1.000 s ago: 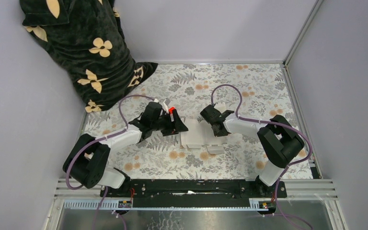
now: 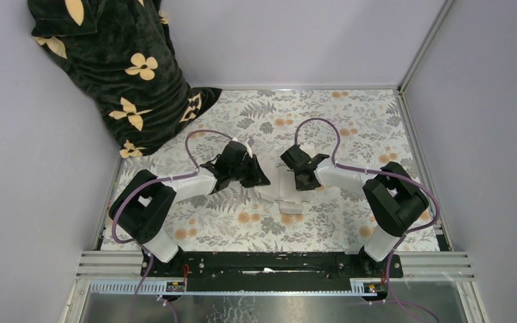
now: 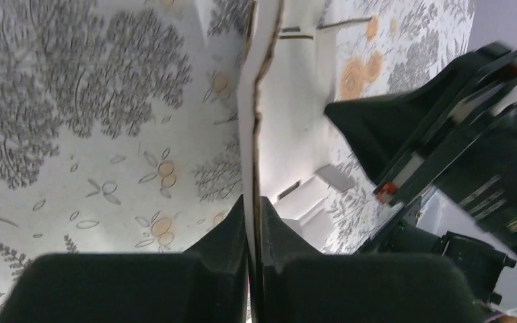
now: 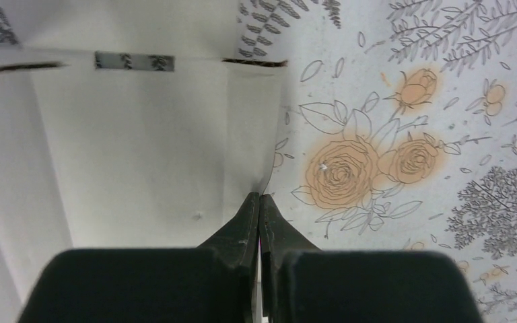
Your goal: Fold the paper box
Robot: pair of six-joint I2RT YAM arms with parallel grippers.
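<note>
A white flat paper box [image 2: 286, 195] lies on the patterned mat between both grippers. My left gripper [image 2: 258, 182] is shut on one edge of the box; in the left wrist view that panel [image 3: 249, 121] stands up nearly vertically, edge-on to the camera, between the fingertips. My right gripper [image 2: 301, 185] is low over the box's right part; in the right wrist view it is shut on the thin edge of a narrow side strip [image 4: 249, 134]. Part of the box is hidden beneath both grippers in the top view.
A dark green flowered cloth [image 2: 128, 81] is heaped at the back left. The patterned mat [image 2: 357, 114] is clear at the back and front. Walls and metal rails bound the sides.
My left gripper has moved right, lifting the box's left panel more upright, and the box has shifted slightly. The right gripper is almost still.
</note>
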